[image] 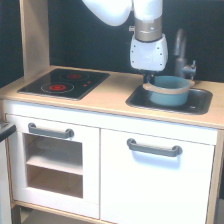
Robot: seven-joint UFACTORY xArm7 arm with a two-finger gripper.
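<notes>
A blue-grey pot (168,97) with a light wooden-coloured rim is in the dark sink (203,103) on the right of the counter. My white arm reaches down from above, and the dark gripper (148,78) is at the pot's left rim. The fingers are small and dark here. Whether they are closed on the rim or only beside it cannot be made out.
A grey tap (180,48) rises behind the pot. The black hob (64,83) with red rings lies to the left, bare on top. Wooden counter (112,95) between hob and sink is clear. White cabinet doors with dark handles (155,148) are below.
</notes>
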